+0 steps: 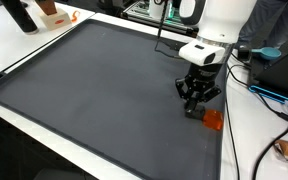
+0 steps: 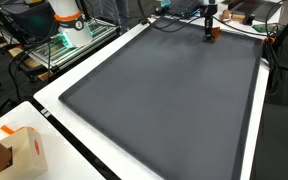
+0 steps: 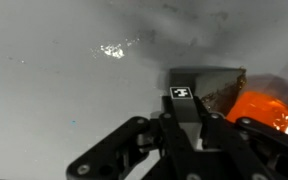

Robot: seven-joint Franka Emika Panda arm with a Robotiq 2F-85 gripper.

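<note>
My gripper (image 1: 194,101) is low over the grey board, shut on a small dark block (image 1: 195,111). Close against the block's right side is a bright orange piece (image 1: 213,119). Seen from the wrist, the dark block (image 3: 220,80) reaches out from under the fingertips, with the orange piece (image 3: 259,109) touching or nearly touching it. A small white mark shows at the fingertips. The fingers hide much of the block, so its full shape cannot be made out. In the second exterior view the gripper (image 2: 208,36) and the orange piece (image 2: 215,32) appear small at the board's far edge.
The grey board (image 1: 94,90) is wide and bare to the left of the gripper. Its right edge runs close beside the orange piece. Cables (image 1: 269,98) loop over the white table on the right. An orange-and-white object (image 1: 56,19) stands beyond the board.
</note>
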